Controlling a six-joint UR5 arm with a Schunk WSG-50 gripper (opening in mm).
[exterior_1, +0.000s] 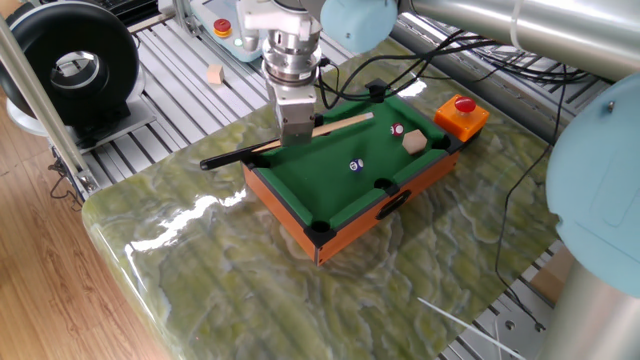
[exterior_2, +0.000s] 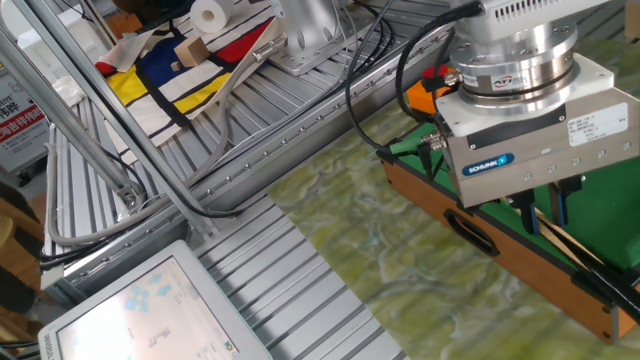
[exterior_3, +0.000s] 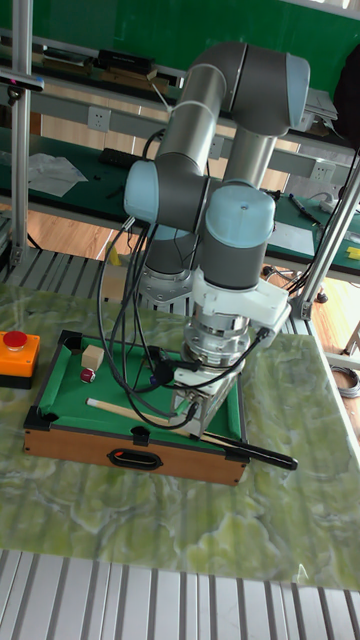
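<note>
A miniature pool table (exterior_1: 330, 185) with green felt and orange-brown sides stands on the marbled top. My gripper (exterior_2: 545, 215) is low over its felt, its dark fingers on either side of a thin cue and still open around it. The cue (exterior_1: 232, 158) slants across the table, its black butt sticking out past the rim and its pale tip over the felt. A purple ball (exterior_1: 356, 166) and a red ball (exterior_1: 397, 130) rest on the felt. Beside the red one sits a wooden block (exterior_1: 414, 142). The exact finger position is partly hidden.
An orange box with a red button (exterior_1: 461, 118) stands by the pool table's corner. Black cables (exterior_1: 440, 60) loop from the arm close above the felt. The marbled surface (exterior_1: 200, 280) in front is free.
</note>
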